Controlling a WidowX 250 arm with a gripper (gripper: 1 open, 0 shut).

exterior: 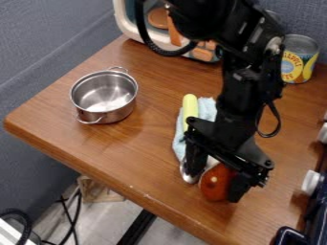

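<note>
The black gripper (230,170) reaches down over an orange-red round object (215,186) at the front of the wooden table (121,153), its fingers around or against it; whether they grip it is hard to tell. Just left of the gripper lie a light blue cloth (182,144) and a pale yellow cylindrical item (190,110) on it, with a shiny metal piece partly hidden near the cloth's lower end.
A steel pot (103,95) sits on the left of the table. A can (297,59) stands at the back right, a white toy oven at the back. A dark appliance with white knobs (311,184) lines the right edge.
</note>
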